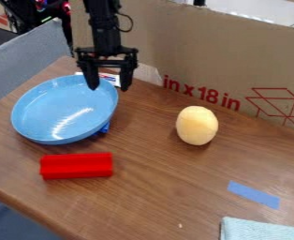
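My black gripper (109, 81) hangs open above the back edge of a blue plate (56, 112), its fingers pointing down with nothing visible between them. The plate sits on the wooden table at the left. In front of it lies a red block (76, 166). A pale yellow oval object (198, 127) rests right of the plate. A small blue object (105, 127) is partly hidden under or beside the plate's right edge.
A cardboard wall (225, 56) lines the back. A light blue cloth (259, 232) lies at the front right, and a strip of blue tape (254, 195) is on the table. The middle right is clear.
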